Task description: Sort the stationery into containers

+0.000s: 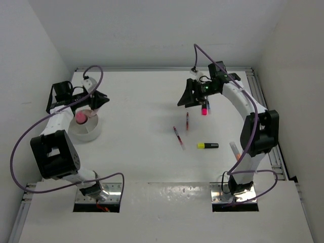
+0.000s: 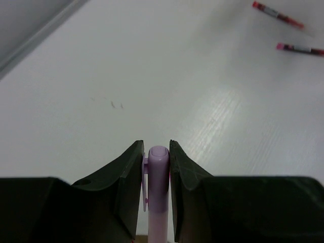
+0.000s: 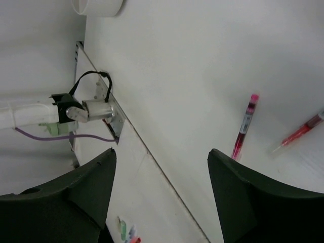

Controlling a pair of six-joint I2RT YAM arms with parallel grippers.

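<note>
My left gripper (image 1: 97, 101) is shut on a pink pen (image 2: 158, 192), held at a slant above the white container (image 1: 86, 132) at the left, which has a pink item (image 1: 81, 117) inside. Two slim red pens (image 1: 179, 136) (image 3: 245, 121) lie mid-right on the table. A yellow-black highlighter (image 1: 207, 146), an orange-tipped pen (image 1: 235, 152) and further items near the back right (image 1: 204, 111) lie loose. My right gripper (image 1: 187, 98) hangs open over the table with nothing between its fingers in the right wrist view.
The middle and left-centre of the table (image 1: 142, 111) are bare. Side walls stand close at both edges, and the near table edge runs between the two arm bases.
</note>
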